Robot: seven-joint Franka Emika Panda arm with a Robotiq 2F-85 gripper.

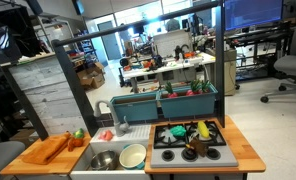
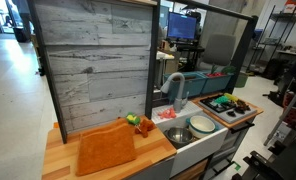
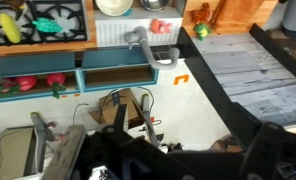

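In the wrist view my gripper is open along the bottom edge, its dark fingers (image 3: 113,145) well apart and nothing held between them. Below it show the grey faucet (image 3: 145,38), a blue shelf (image 3: 118,76) and floor clutter. A stove (image 1: 193,157) carries a yellow toy (image 1: 203,130), a green item (image 1: 178,131) and a brown item (image 1: 197,148). Left of it, a metal pot (image 1: 105,160) and a pale bowl (image 1: 134,156) sit in the sink area. An orange cloth (image 2: 106,150) lies flat on the wooden counter.
A tall wood-plank panel (image 2: 98,70) in a dark frame stands behind the cloth's counter. Red and green produce (image 2: 144,126) lies near the cloth. Potted red-and-green items (image 1: 196,87) line the blue shelf. Bare wood (image 1: 245,155) shows right of the stove.
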